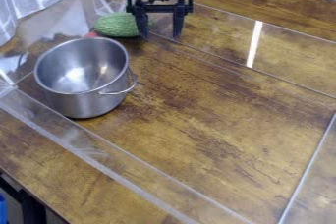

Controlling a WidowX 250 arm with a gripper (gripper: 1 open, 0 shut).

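Note:
My black gripper [160,22] hangs at the top centre, just right of a green textured object [118,26], like a melon or cabbage, which it may touch. Its fingers are small in view, and whether they are open or shut is unclear. A steel pot [82,79] with a wire handle stands at the left, nearer the camera, with an empty inside.
The wooden table [217,130] is bare across the centre and right. Clear plastic walls run along its edges. Crumpled translucent material and a small red item lie behind the pot at the left.

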